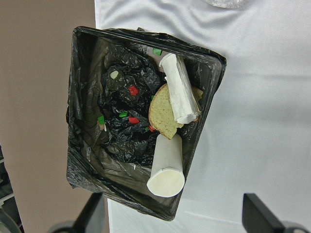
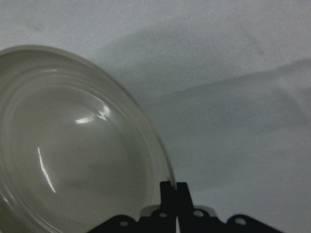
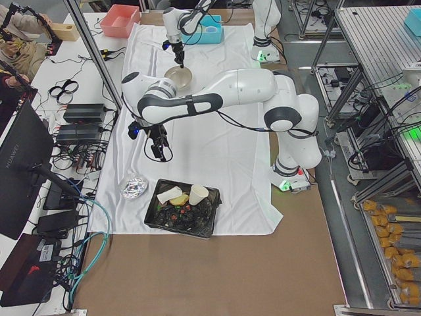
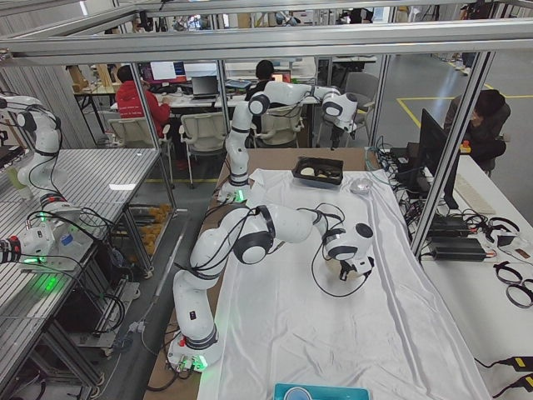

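A black-lined waste tray (image 3: 164,221) holds paper cups (image 1: 165,165), a crumpled white paper piece (image 1: 180,90) and bread (image 1: 161,111). My left gripper hangs open above it, nothing between its fingers. A shallow beige dish (image 2: 82,145) is held up above the white cloth (image 2: 243,136); my right gripper is shut on its rim. A crumpled foil item (image 3: 133,186) sits left of the tray.
A blue bin (image 3: 210,29) stands at the cloth's far end, with a red bin (image 3: 120,20) off to the side. Monitors, cables and frame posts line one side. The middle of the cloth is clear.
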